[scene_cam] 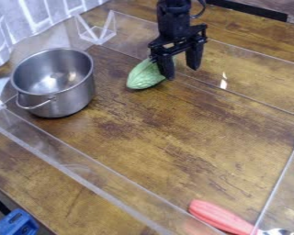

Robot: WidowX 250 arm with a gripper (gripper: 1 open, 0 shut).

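Observation:
My black gripper [178,58] reaches down from the top centre, its fingers spread by the upper right end of a green leafy vegetable [144,76], which lies tilted on the wooden table [175,138]. The fingers are not closed on it.
A steel pot [52,82] stands at the left. A pink-handled utensil [220,217] lies at the bottom right, and a blue object [15,225] is at the bottom left corner. Clear plastic edging runs around the work area. The middle of the table is clear.

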